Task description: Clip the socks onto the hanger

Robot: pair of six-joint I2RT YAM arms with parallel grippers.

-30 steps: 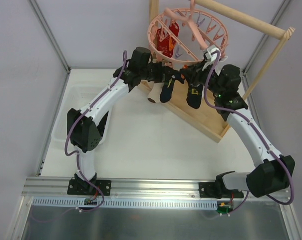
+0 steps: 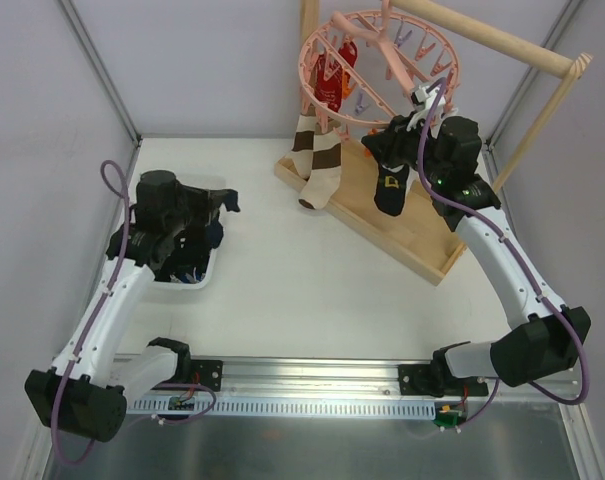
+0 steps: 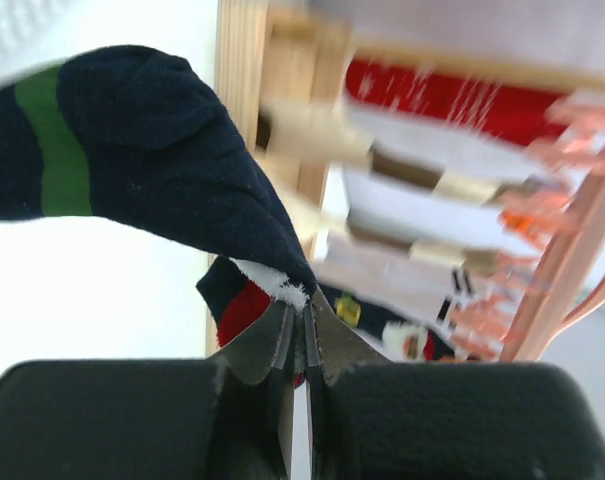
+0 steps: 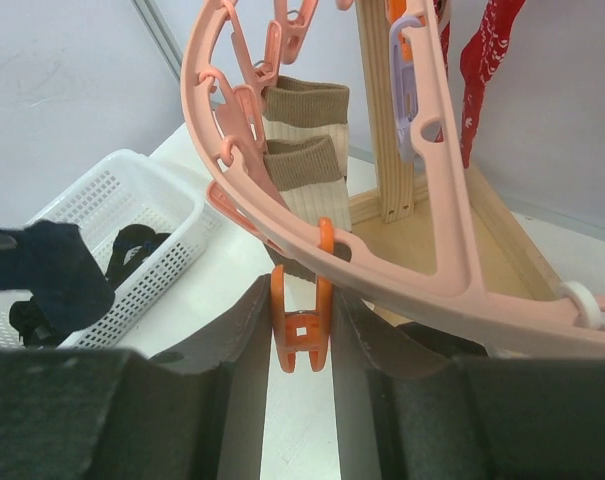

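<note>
My left gripper (image 2: 210, 197) is over the white basket at the left, shut on a navy sock with a green stripe (image 3: 122, 145), whose red and white part hangs below. My right gripper is shut on an orange clip (image 4: 301, 350) under the pink hanger ring (image 4: 442, 281). Beige striped socks (image 2: 320, 175) and red socks (image 2: 330, 80) hang from the ring, and a black sock (image 2: 390, 190) hangs near the right gripper.
The white basket (image 4: 172, 250) holds dark socks. A wooden frame (image 2: 412, 255) stands under the hanger at the back right. The middle front of the white table (image 2: 292, 305) is clear.
My left gripper has moved left and down from the hanger to over the basket, carrying the dark sock. The right gripper has shifted slightly at the ring.
</note>
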